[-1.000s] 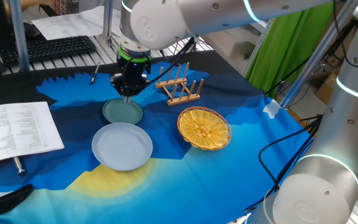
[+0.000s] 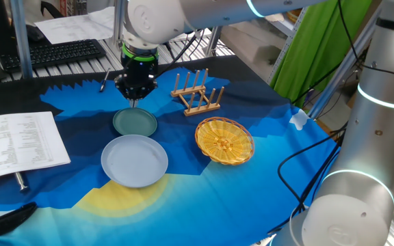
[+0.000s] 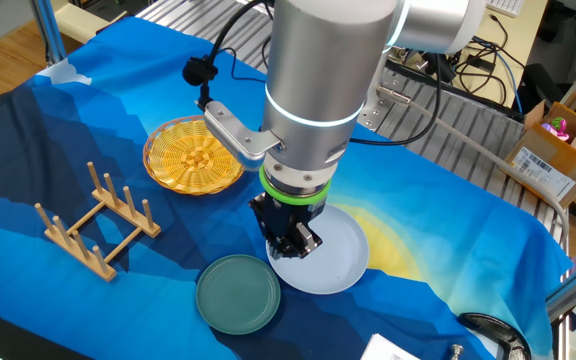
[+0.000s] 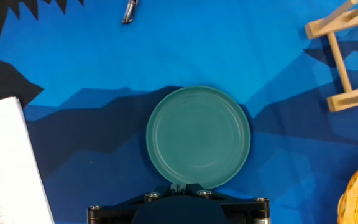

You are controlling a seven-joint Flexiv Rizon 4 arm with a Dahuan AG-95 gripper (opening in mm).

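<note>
A small green plate [image 2: 135, 122] lies flat on the blue cloth, and the wrist view shows all of this green plate [image 4: 198, 137] near its middle. Beside it is a larger pale blue-grey plate [image 2: 135, 161], partly covered by the arm in exterior view 2 and out of the wrist view. My gripper [image 2: 134, 104] hangs above the table by the far edge of the green plate. Its fingertips look close together in the wrist view, where the gripper sits at the bottom edge; nothing shows between them.
A wooden dish rack [image 2: 198, 94] and a round yellow wicker basket [image 2: 224, 141] stand to the right of the plates in exterior view 1. Printed paper [image 2: 20, 145] lies at the left, with a black clamp [image 2: 5, 220] below it. Open cloth lies in front.
My gripper has shifted slightly left and a little higher in exterior view 1, the arm moving with it. Plates, rack and basket have stayed in place.
</note>
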